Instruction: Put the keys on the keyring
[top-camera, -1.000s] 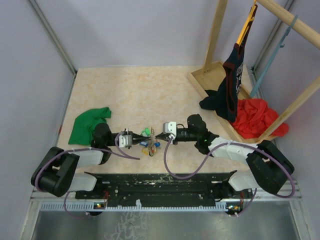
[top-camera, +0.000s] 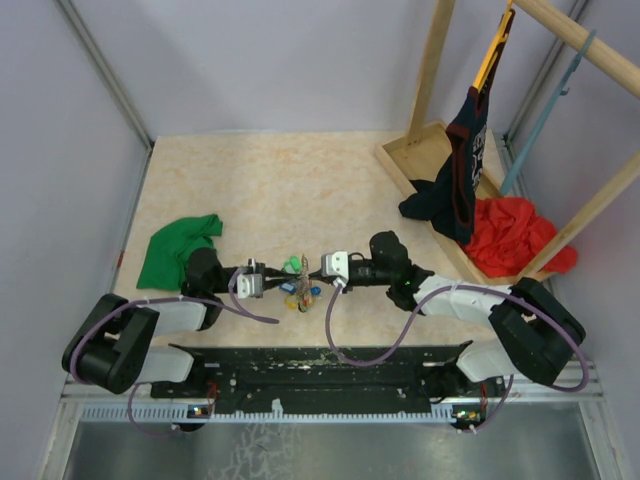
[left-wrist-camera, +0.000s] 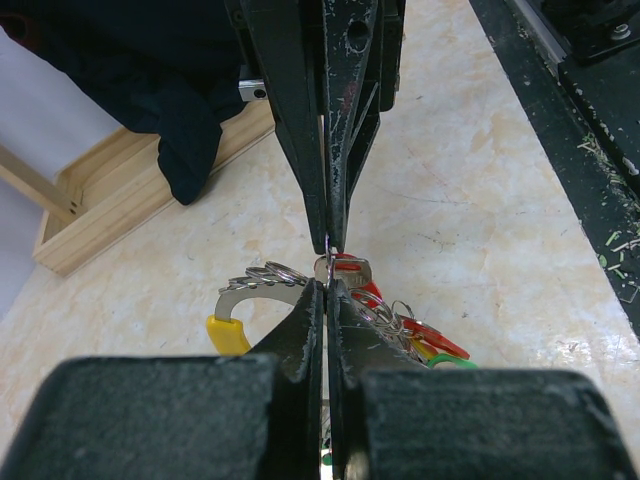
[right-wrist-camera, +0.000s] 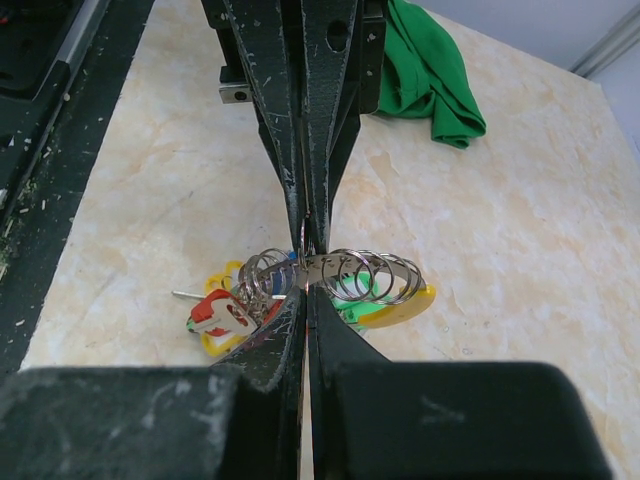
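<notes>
Small keys with coloured heads and silver coiled rings lie between my two grippers, which face each other tip to tip at the front middle. In the left wrist view, a key with a yellow head (left-wrist-camera: 228, 335) and red-headed keys (left-wrist-camera: 439, 337) sit beside rings (left-wrist-camera: 275, 275). My left gripper and right gripper are both shut at the bunch, on a thin silver piece where their tips meet. In the right wrist view, the rings (right-wrist-camera: 370, 277) and a red key (right-wrist-camera: 222, 316) show below my right gripper’s opposite number, the left one.
A green cloth (top-camera: 175, 250) lies at the left. A wooden frame (top-camera: 395, 165) with dark cloth (top-camera: 450, 190) and red cloth (top-camera: 515, 235) stands at the back right. The back middle of the table (top-camera: 270, 180) is clear.
My right arm has shifted very slightly in the top view; otherwise the grippers and keys look much the same.
</notes>
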